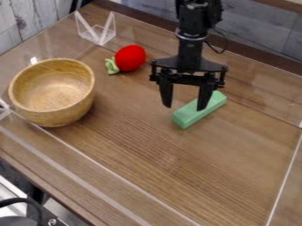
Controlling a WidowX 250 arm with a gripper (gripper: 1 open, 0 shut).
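Note:
The black gripper (186, 93) hangs in the upper middle of the table, its fingers spread apart and pointing down. Just below and to its right lies a flat green bar (199, 110), set diagonally on the wooden table (177, 177); the gripper partly covers its upper-left side. Whether the fingertips touch the bar cannot be told.
A tan bowl (51, 93) sits at the left. A red round object (131, 58) with a small green piece beside it lies at the upper left, near a clear wire-like item (98, 28). The front and right of the table are free.

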